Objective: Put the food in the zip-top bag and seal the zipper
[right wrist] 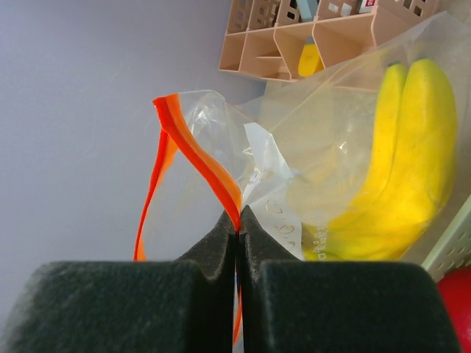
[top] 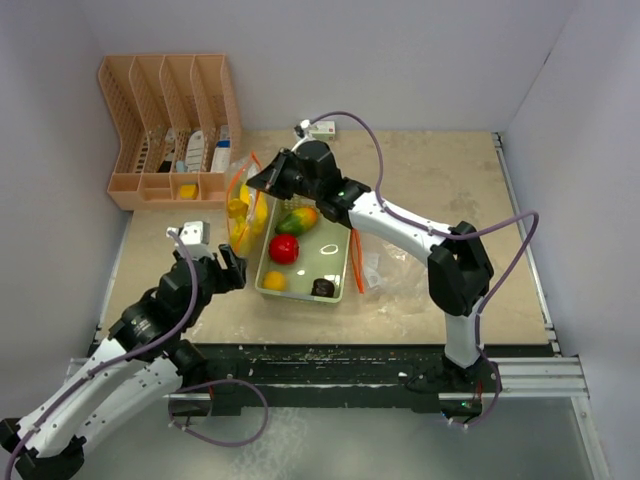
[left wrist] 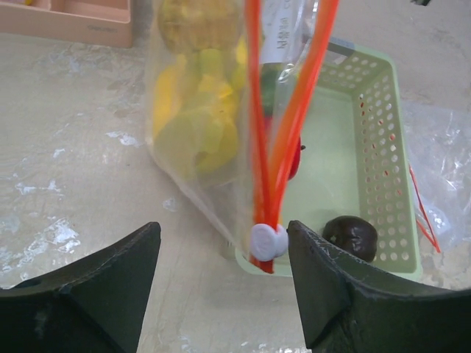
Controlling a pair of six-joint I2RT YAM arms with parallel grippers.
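Observation:
The zip bag [top: 242, 215], holding yellow bananas [right wrist: 401, 154], hangs upright from my right gripper [top: 257, 180], shut on its orange-edged top. My left gripper is part open around the bag's lower end, where a white zipper slider [left wrist: 268, 240] sits between its fingers. A green crate [top: 329, 262] beside it holds a red pepper [top: 283, 249], a mango [top: 298, 221], an orange fruit [top: 273, 281] and a dark avocado [left wrist: 349, 235].
A peach organizer [top: 160, 130] stands at the back left. A second clear bag [top: 390, 270] with orange strips lies right of the crate. The table's front left and back right are clear.

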